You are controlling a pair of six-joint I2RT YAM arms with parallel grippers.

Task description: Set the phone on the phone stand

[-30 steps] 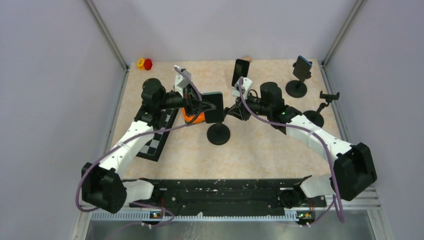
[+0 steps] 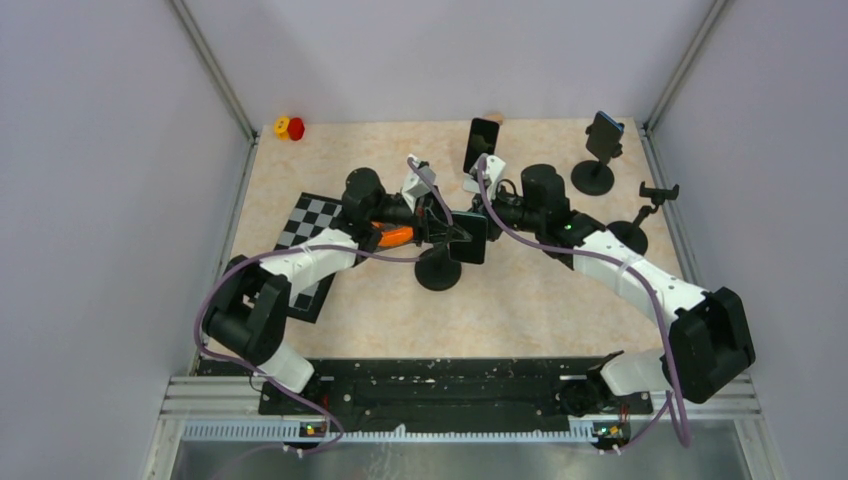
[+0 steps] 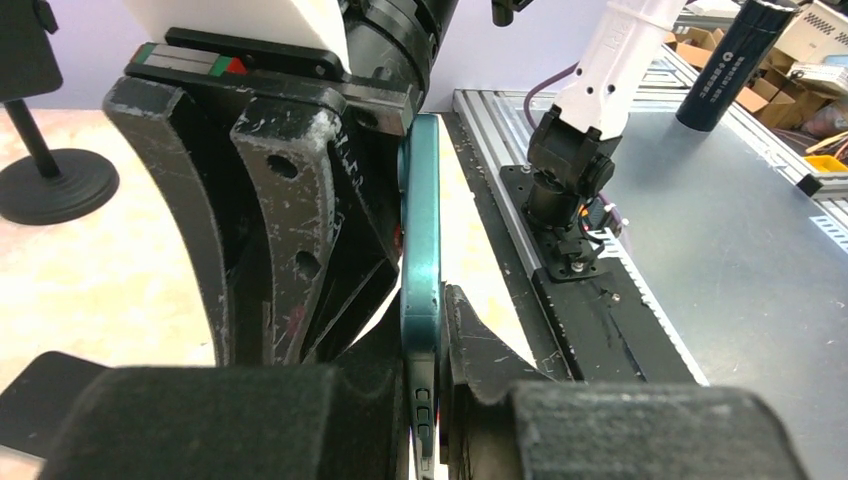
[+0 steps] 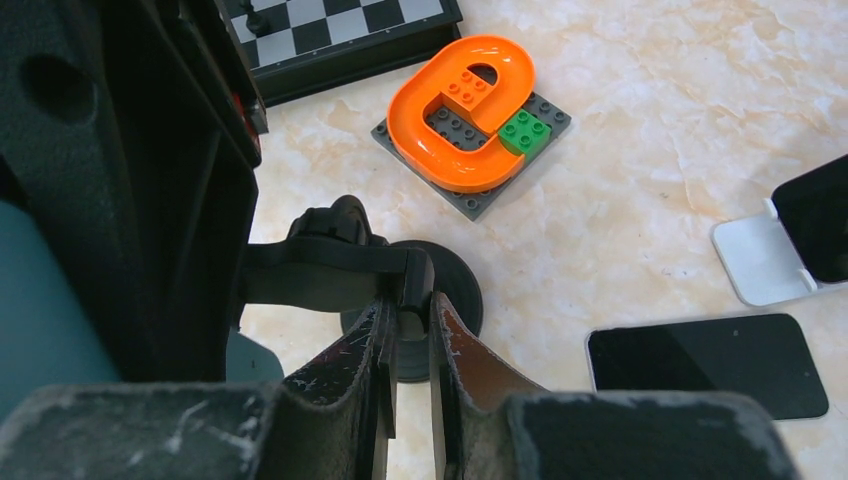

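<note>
The phone (image 2: pixel 468 245) is upright in my left gripper (image 2: pixel 450 232), shut on its edge; in the left wrist view its teal side (image 3: pixel 420 230) stands between the fingers, close against the right gripper's body. The phone stand's round base (image 2: pixel 437 272) is below both grippers at the middle of the table. In the right wrist view my right gripper has its fingertips on the end of the stand's black holder (image 4: pixel 330 270); how far they are closed is hard to tell. The phone's contact with the holder is not clear.
A chessboard (image 2: pixel 301 220), orange track on bricks (image 4: pixel 460 160), a lying phone (image 4: pixel 706 365), a white stand with a phone (image 4: pixel 750 260) and two black stands (image 2: pixel 592 180) at the right surround the work. The front table surface is clear.
The right arm is nearly still.
</note>
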